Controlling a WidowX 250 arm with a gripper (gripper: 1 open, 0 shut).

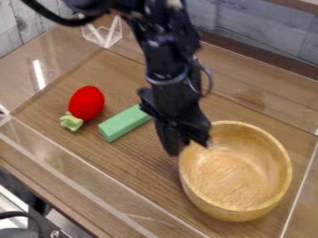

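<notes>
My dark gripper (172, 135) is above the table just left of a large yellow bowl (239, 181); its fingers look close together, though blur hides whether anything is between them. A green block (123, 122) lies on the table left of the gripper, partly behind the arm. A red object (86, 101) with a pale green part (74, 122) lies further left.
The wooden table (112, 186) is clear at the front left and back right. A grey wall stands at the back left, and a black cable lies at the lower left corner.
</notes>
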